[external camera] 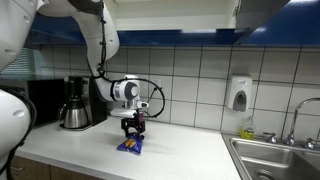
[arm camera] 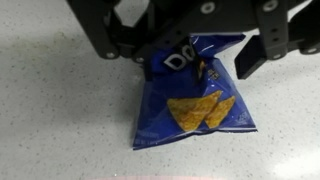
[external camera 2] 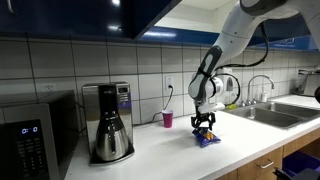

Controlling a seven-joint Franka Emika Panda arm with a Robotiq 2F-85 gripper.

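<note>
A blue chip bag (external camera: 130,147) lies on the white counter, below the arm. In the wrist view the chip bag (arm camera: 190,105) shows its Doritos-like lettering and printed chips, with its upper part partly covered by my gripper. The fingers stand apart, one to each side of the bag's upper part; I cannot tell whether they touch it. From the other side, the gripper (external camera 2: 204,128) points down at the bag (external camera 2: 209,139), low over the counter.
A coffee maker with a steel carafe (external camera 2: 110,137) and a black microwave (external camera 2: 27,135) stand along the wall. A pink cup (external camera 2: 168,119) sits behind the bag. The sink (external camera: 275,160) and a soap bottle (external camera: 247,131) are at the far right. The counter between is clear.
</note>
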